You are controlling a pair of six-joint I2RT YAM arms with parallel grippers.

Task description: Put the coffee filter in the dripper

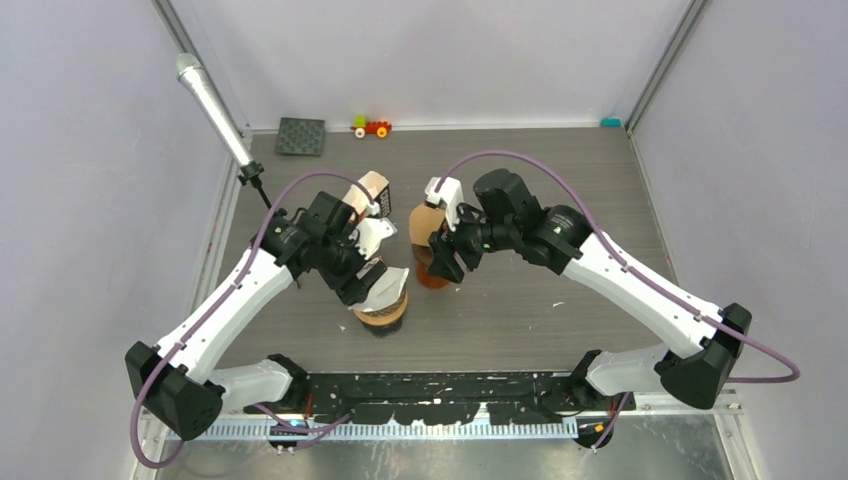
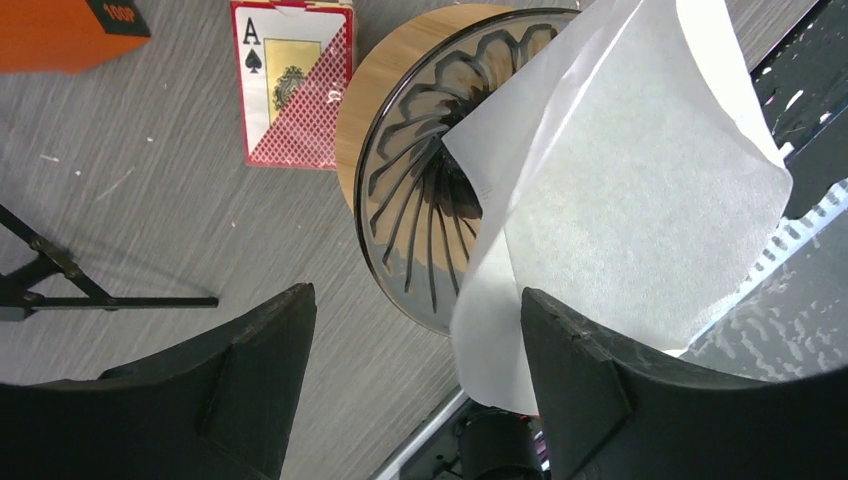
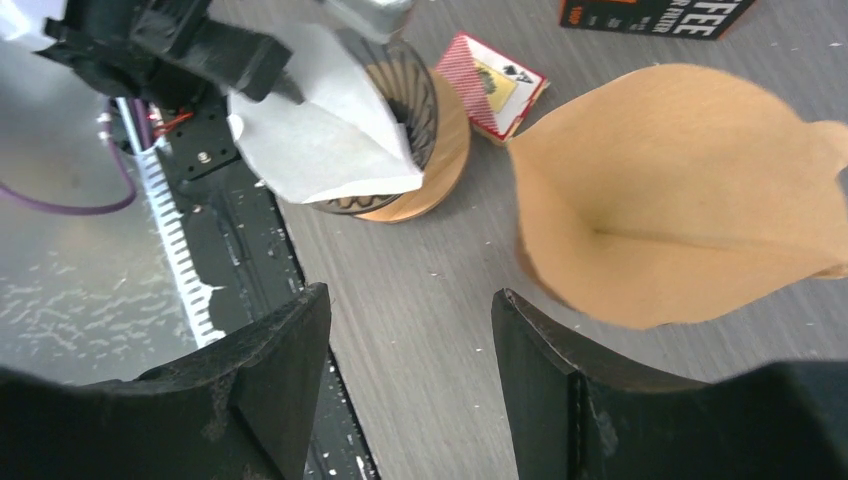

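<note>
The white coffee filter (image 2: 640, 190) slants across one side of the clear ribbed dripper (image 2: 410, 240). One corner dips into the cone, while much of the paper hangs out over the rim. My left gripper is open at the dripper's edge; its right finger (image 2: 575, 370) meets the paper, and a fold of the filter reaches into the gap. Farther right, my right gripper stands open and empty, apart from the filter. From the top, the left fingers (image 1: 362, 285) cover part of the filter.
A brown paper piece (image 3: 690, 190) stands in an orange-brown holder (image 1: 432, 278) right of the dripper. A playing-card box (image 2: 293, 85) lies beside the dripper, and a coffee filter box (image 3: 655, 15) stands behind. The table's right side is clear.
</note>
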